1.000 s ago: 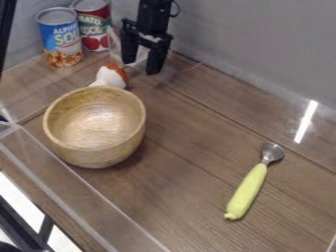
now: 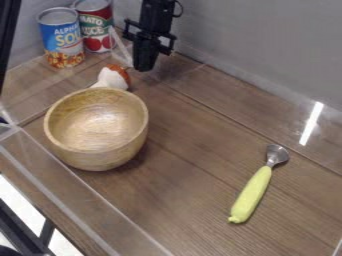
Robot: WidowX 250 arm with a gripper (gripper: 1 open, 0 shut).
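Observation:
My black gripper [image 2: 144,50] is at the back of the table by the grey wall, shut, with nothing visible between its fingers. To its left stand a blue soup can [image 2: 62,40] and a red can [image 2: 95,22]. Just below it lies a small white object with an orange-red top [image 2: 112,78]. A wooden bowl [image 2: 96,135] is in the front left, and a utensil with a pale yellow handle [image 2: 251,192] and metal head lies at the right.
The wooden table [image 2: 201,120] is clear between the bowl and the utensil and toward the back right. Walls [image 2: 254,35] bound it at the back.
My gripper's fingers look closer together than earlier. The objects on the table have not moved.

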